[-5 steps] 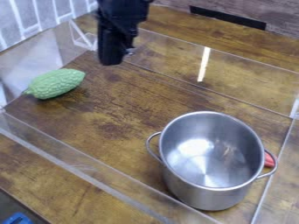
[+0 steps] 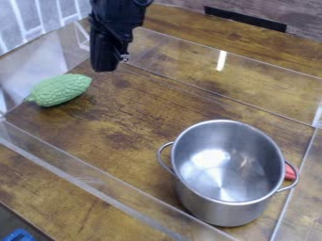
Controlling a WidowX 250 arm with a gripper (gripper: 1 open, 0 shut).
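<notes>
The black gripper [image 2: 105, 58] hangs at the upper middle left of the camera view, over the back of the wooden table, above and to the right of a green bumpy gourd-like object [image 2: 59, 89]. It looks shut, with nothing seen between its fingers. A steel pot [image 2: 227, 168] with two handles stands empty at the lower right.
Clear plastic walls [image 2: 75, 169] border the work area. A small red object [image 2: 288, 172] shows behind the pot's right handle, mostly hidden. The middle of the table [image 2: 151, 113] is bare. A blue item [image 2: 18, 235] sits at the bottom left corner.
The gripper has shifted left since a second ago. The gourd and pot have not moved.
</notes>
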